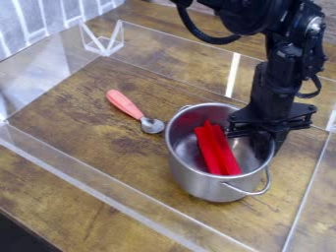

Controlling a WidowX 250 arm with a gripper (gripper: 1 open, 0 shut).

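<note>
A steel pot point(197, 182) with side handles stands at the lower middle right of the camera view, a long red object point(218, 150) lying inside it. The black arm reaches down from the top right, and its gripper point(268, 128) is at the pot's back right rim. The fingertips are dark and partly hidden there, so what is between them is not clear. A spoon point(128, 107) with a pink-red handle lies on the wooden surface left of the pot.
The wooden surface point(79, 157) is clear to the left. Transparent rails or strips run along its edges, with a white barred panel point(33, 22) at the top left.
</note>
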